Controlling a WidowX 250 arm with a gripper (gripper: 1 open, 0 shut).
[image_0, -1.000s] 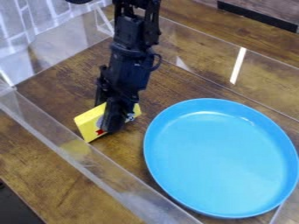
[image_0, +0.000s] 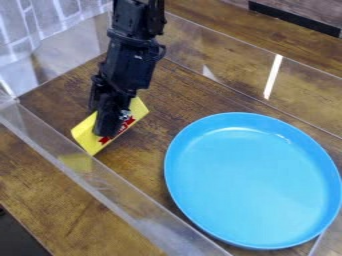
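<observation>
My black gripper (image_0: 110, 108) reaches down from the top centre to a yellow object (image_0: 90, 135) with red and white markings, low at left of centre, partly hidden behind the fingers. The object is tilted, and the gripper is at its upper part; whether the fingers are closed on it I cannot tell.
A large blue round tray (image_0: 253, 178) fills the lower right. Clear plastic walls border the wooden floor (image_0: 201, 70) on several sides. Bare floor lies behind the tray and around the yellow object.
The gripper has moved left and a little up. The yellow object has shifted slightly left and up and now stands more tilted.
</observation>
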